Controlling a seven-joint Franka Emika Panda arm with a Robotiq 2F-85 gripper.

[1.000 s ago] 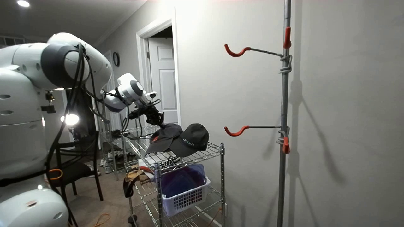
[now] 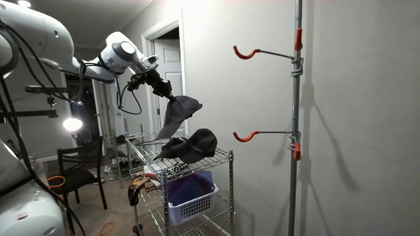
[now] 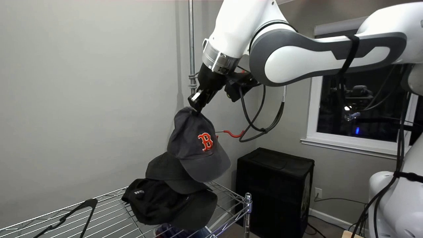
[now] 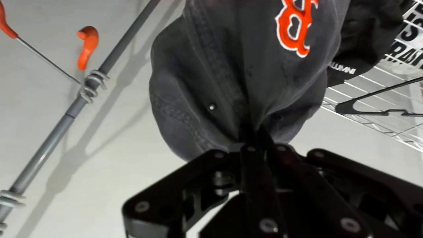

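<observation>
My gripper [image 2: 172,96] is shut on the crown of a dark grey cap [image 2: 181,111], which hangs above the wire shelf with its brim down. In the second exterior view the cap's red B emblem [image 3: 206,141] faces the camera, and my gripper [image 3: 195,110] pinches the crown's top. In the wrist view the cloth of the grey cap [image 4: 222,79] gathers in folds between the fingertips. Two black caps sit below on the shelf: one with white lettering [image 2: 201,143], and another [image 3: 154,202] beside it.
A grey pole [image 2: 295,102] by the wall carries red-tipped hooks, an upper one [image 2: 246,55] and a lower one [image 2: 246,137]. The wire shelf [image 3: 107,214] bears a black hanger [image 3: 75,212]. Open air lies between shelf and pole. A black cabinet [image 3: 273,190] stands behind.
My arm has risen, lifting the grey cap off the shelf and away from the black caps. It now hangs in the air with its brim tipped down.
</observation>
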